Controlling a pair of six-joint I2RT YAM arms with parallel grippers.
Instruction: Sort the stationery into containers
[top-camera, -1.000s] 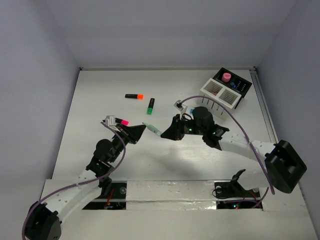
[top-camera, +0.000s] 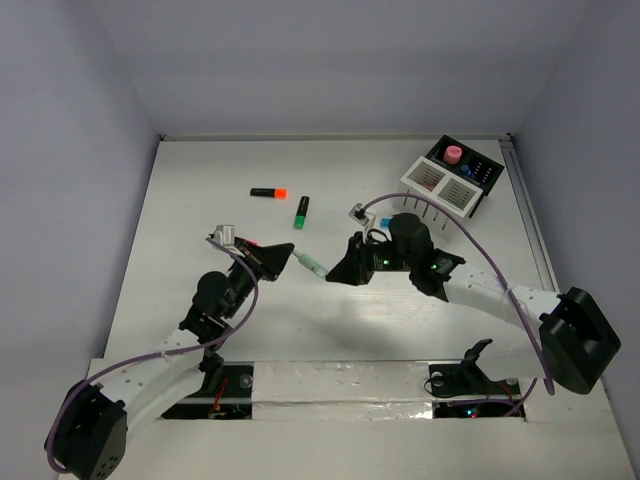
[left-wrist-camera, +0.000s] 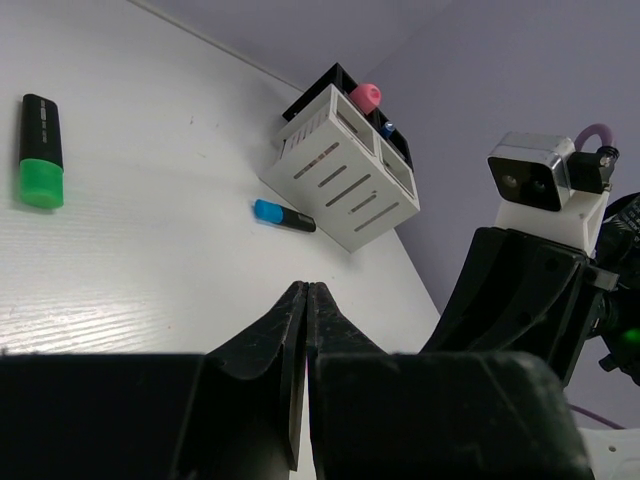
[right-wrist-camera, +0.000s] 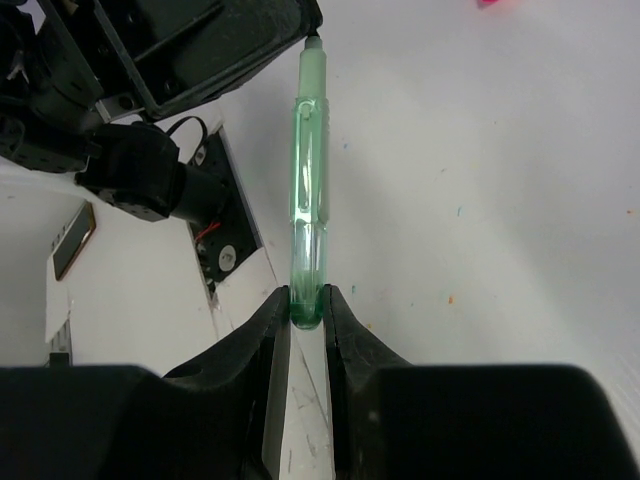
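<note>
A translucent light-green pen (top-camera: 311, 264) is held in the air between the two arms. My right gripper is shut on one end of it. Up at the pen's other end, my left gripper (top-camera: 291, 249) is at or right beside the tip but hasn't caught it. From the left wrist, that gripper's fingers (left-wrist-camera: 285, 335) are shut, with nothing showing between them. Beyond lie an orange-capped marker (top-camera: 268, 193), a green-capped marker (top-camera: 302, 212) and a blue-capped marker (left-wrist-camera: 285, 215). A pink-capped marker is mostly hidden behind the left gripper.
At the back right, a white slotted box (top-camera: 440, 187) stands against a black tray (top-camera: 485, 172) holding a pink item (top-camera: 453, 154) and something blue. The blue-capped marker lies close to the white box. Bare table stretches across the middle front.
The fingers of my left gripper closed at the free end of the light-green pen but didn't catch it. My left gripper has moved slightly right and toward the back. The right gripper, still holding the pen, has shifted a little to the right and toward the front.
</note>
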